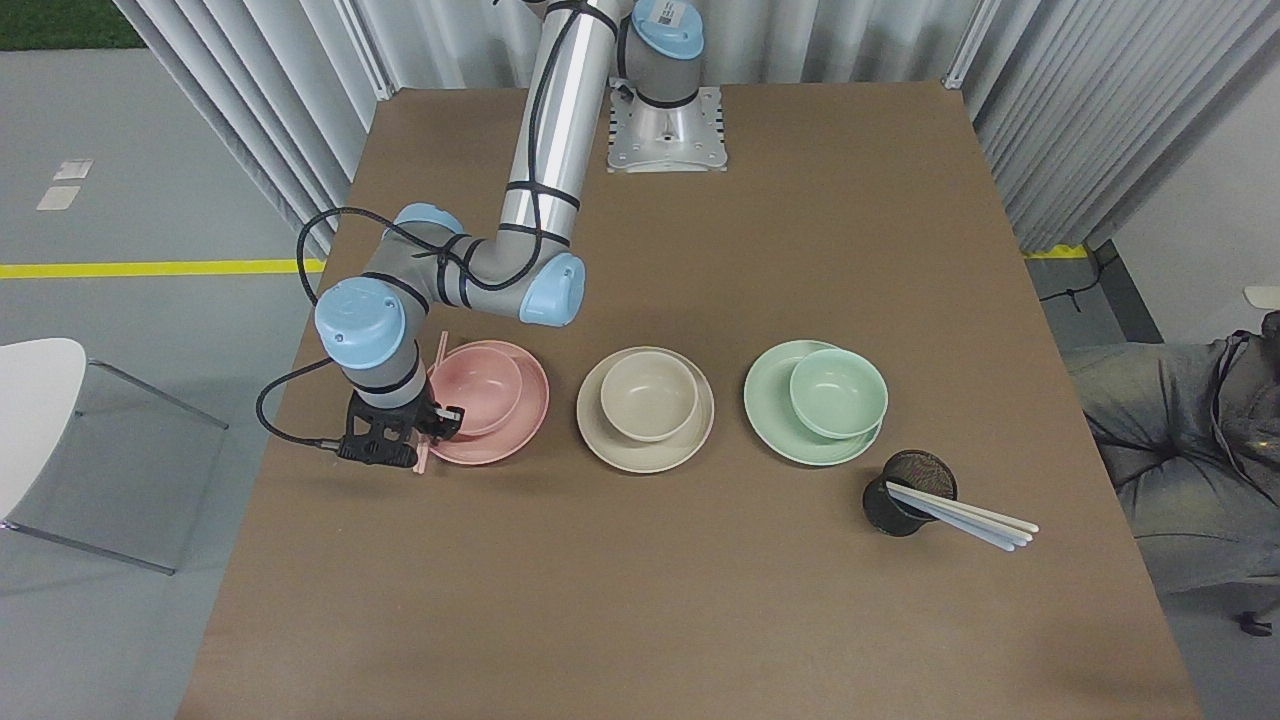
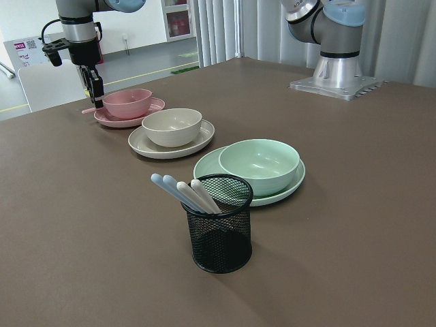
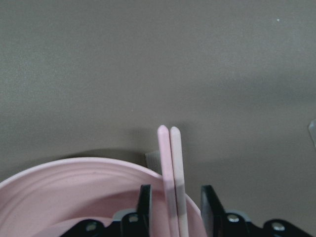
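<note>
My gripper hangs low over the left edge of the pink bowl and pink plate, its two black fingers standing apart. Between them in the wrist view lie two pink chopsticks along the plate's side, pale at the tips, one lighter than the other. The fingers appear not to press on them. In the left view the gripper reaches down beside the pink bowl.
A cream bowl on a plate and a green bowl on a plate stand to the right. A black mesh cup holds several pale chopsticks at the front right. The near table is clear.
</note>
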